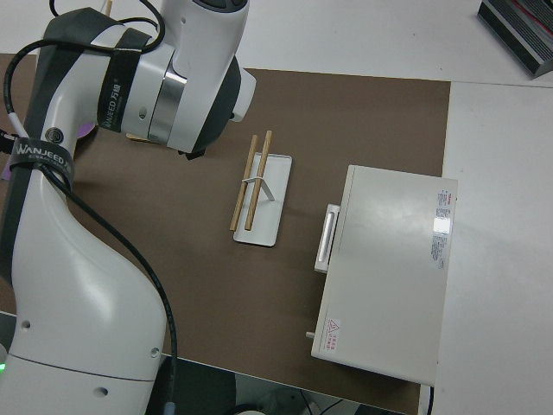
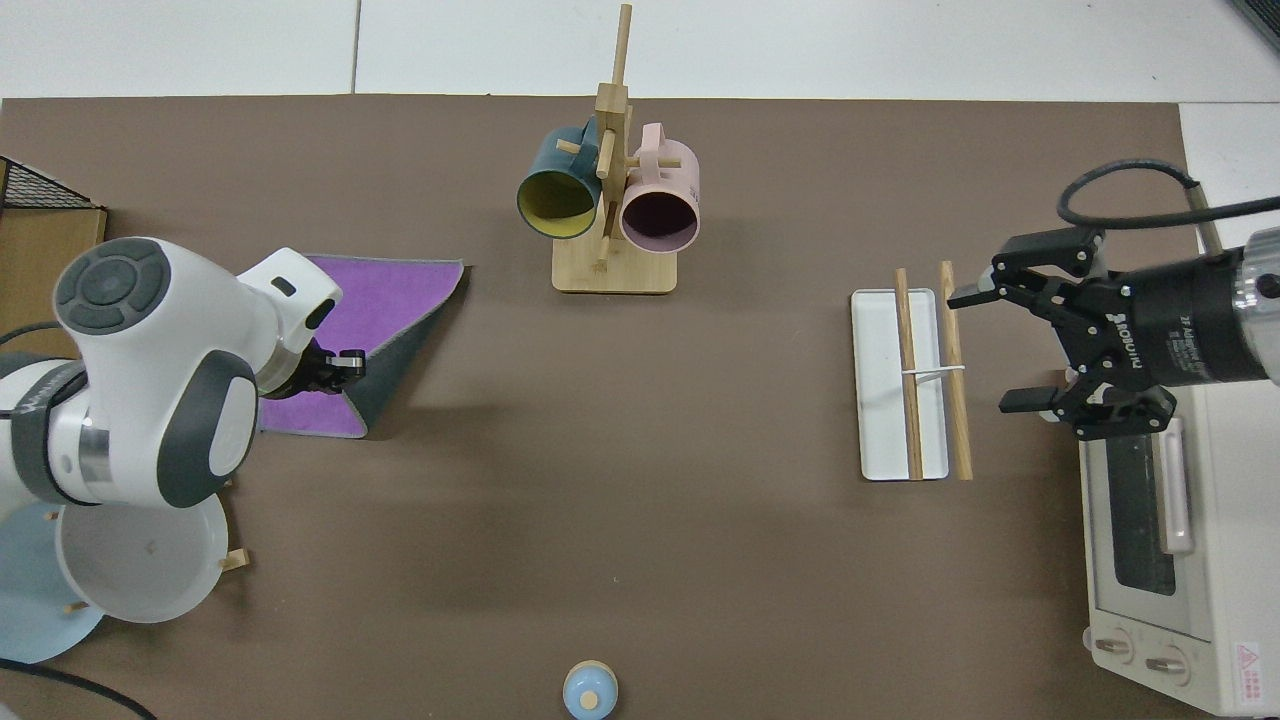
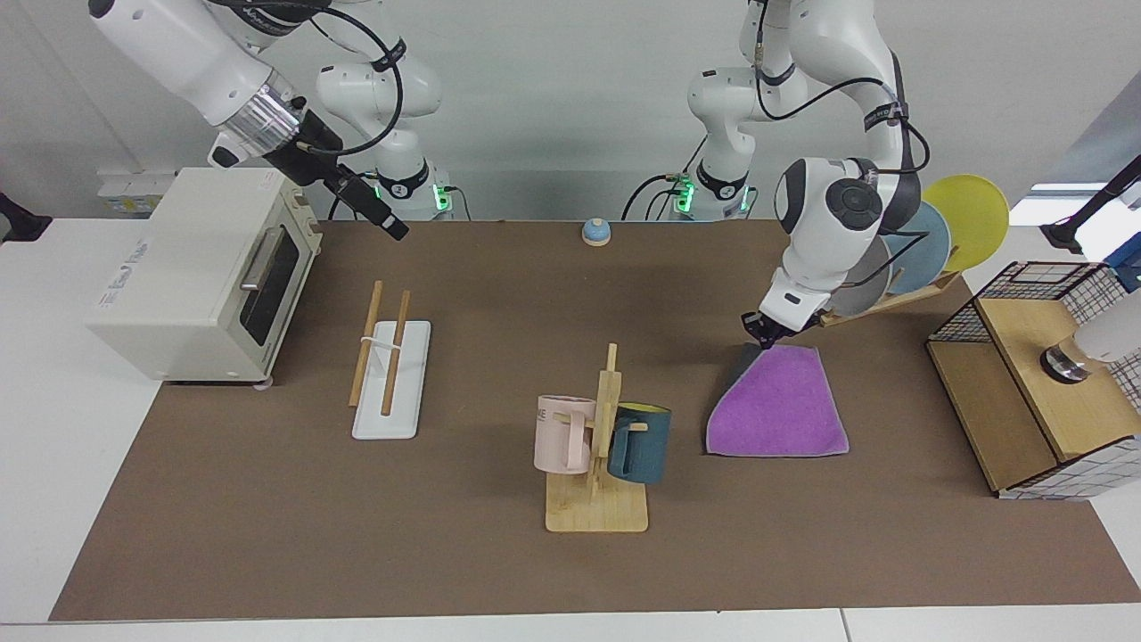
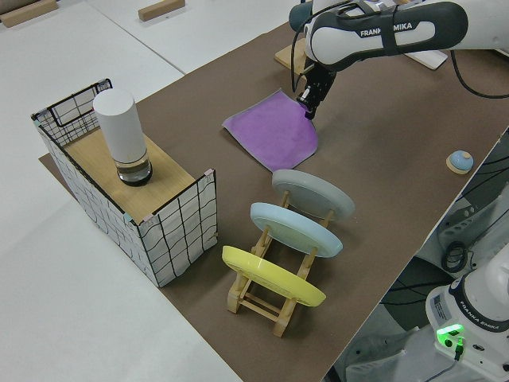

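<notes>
My left gripper (image 2: pixel 338 370) is over the purple cloth (image 3: pixel 777 412), whose dark underside shows along its right edge in the top view; its fingers are small and dark, so their state is unclear. My right gripper (image 2: pixel 978 348) hangs in the air above the front of the white oven (image 2: pixel 1212 540), near the white board with two wooden rods (image 2: pixel 878 384); its two fingers stand apart with nothing visible between them.
A mug tree (image 2: pixel 615 272) holds a teal mug (image 3: pixel 642 449) and a pink mug (image 2: pixel 660 198). A plate rack with plates (image 4: pixel 270 274) and a wire shelf (image 4: pixel 179 231) stand at the left. A small blue round object (image 2: pixel 590 690) lies alone. The middle is clear.
</notes>
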